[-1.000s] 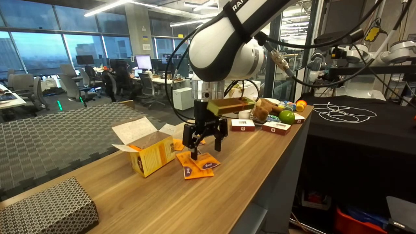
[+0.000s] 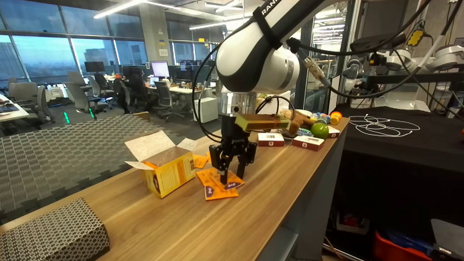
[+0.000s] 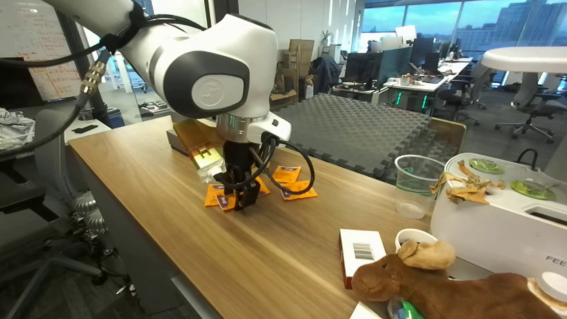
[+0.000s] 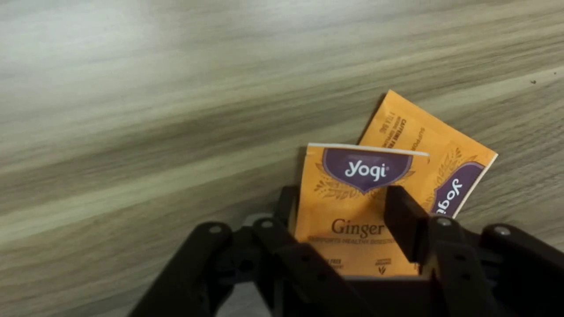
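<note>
Two orange Yogi tea sachets overlap on the wooden table. The upper sachet (image 4: 349, 211) lies between the fingers of my gripper in the wrist view, and the lower sachet (image 4: 449, 142) sticks out from under it to the right. My gripper (image 2: 231, 179) points straight down at the sachets, its fingers part open and narrower than the full spread. One fingertip is at the upper sachet's left edge, while the other overlaps its right side. Whether the fingers touch the paper cannot be told. A yellow tea box (image 2: 174, 174) stands with its flaps up beside the sachets, with something orange inside.
More orange sachets (image 3: 287, 174) lie behind the gripper. A black-and-white patterned box (image 2: 56, 232) sits at the near left. White-and-red boxes (image 2: 270, 139), a brown plush toy (image 3: 441, 282) and a clear cup (image 3: 414, 186) crowd the other end. Bare table (image 2: 182, 226) is free in front.
My gripper has come down and slightly to the right in exterior view 1, onto the sachets. Its fingers have drawn closer together. The box has not moved.
</note>
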